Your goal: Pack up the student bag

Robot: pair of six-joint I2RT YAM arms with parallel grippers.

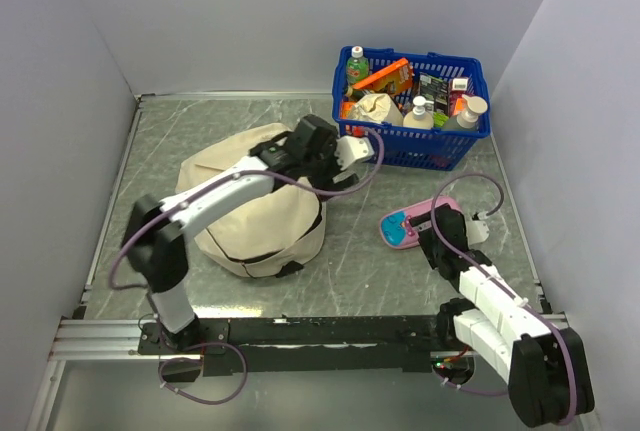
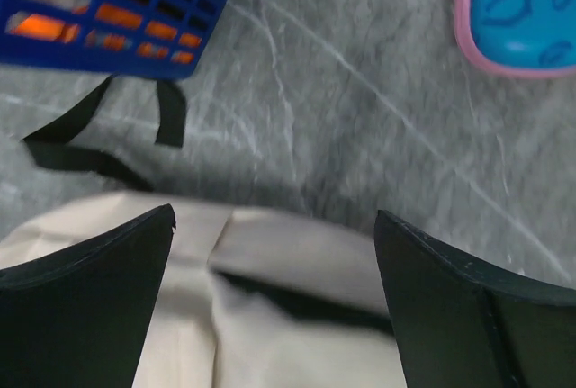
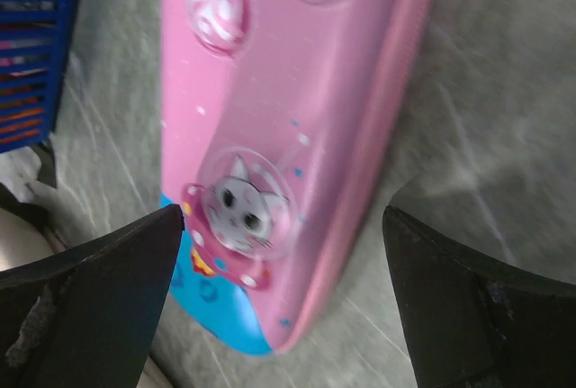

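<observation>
A cream bag (image 1: 262, 226) lies flat on the left half of the table, its middle part hidden under my left arm. Above the bag's right edge my left gripper (image 1: 345, 187) is open, and in the left wrist view the bag's cloth (image 2: 297, 262), table, a black strap, the blue basket and the pencil case show beyond its fingers. The pink and blue pencil case (image 1: 398, 229) lies on the table at right. Over it my right gripper (image 1: 430, 241) stands open; in the right wrist view the case (image 3: 270, 181) stretches ahead between and beyond the fingertips, with a cat face on it.
A blue basket (image 1: 410, 146) stands at the back right, holding bottles, an orange box (image 1: 388, 79) and other packages. A black strap (image 2: 81, 149) lies between bag and basket. Table between bag and pencil case is clear.
</observation>
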